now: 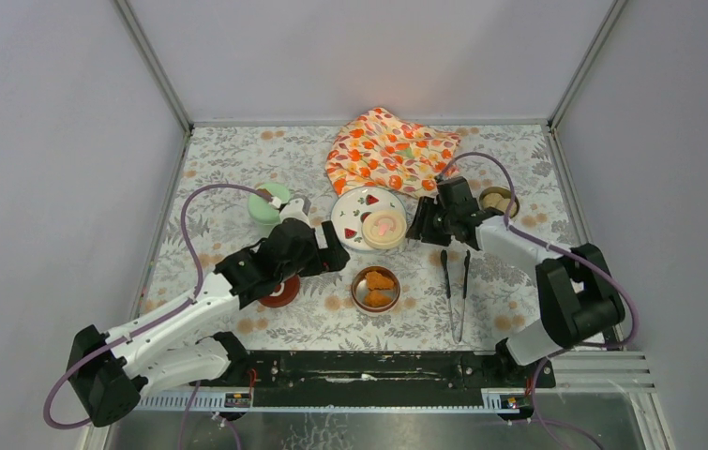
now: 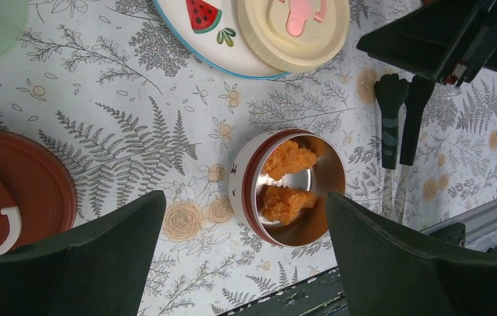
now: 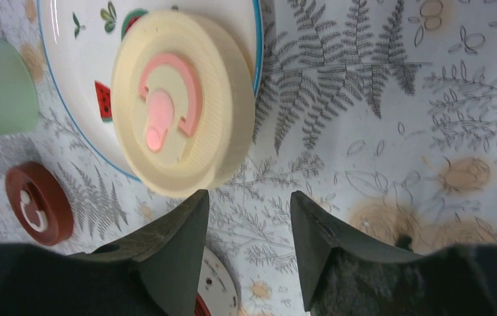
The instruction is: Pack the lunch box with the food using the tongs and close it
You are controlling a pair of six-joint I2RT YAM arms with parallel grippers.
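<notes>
A round lunch box (image 1: 375, 289) stands lidless at the front middle, two orange fried pieces (image 2: 287, 203) inside it. The cream lid (image 1: 384, 228) with a pink handle rests on the right part of the white plate (image 1: 350, 204), which has watermelon patterns. My right gripper is open just right of that lid, nothing between its fingers. Over the table left of the lunch box, my left gripper (image 1: 333, 248) stands open and empty; in the left wrist view the lunch box shows beyond its fingers. A brown lid (image 2: 28, 191) lies partly under the left arm in the top view.
Black-tipped tongs (image 1: 455, 295) lie right of the lunch box. A pale green container (image 1: 263, 208) stands back left. Behind the right arm is a metal bowl (image 1: 498, 198) with pale food. An orange patterned cloth (image 1: 392, 150) lies at the back.
</notes>
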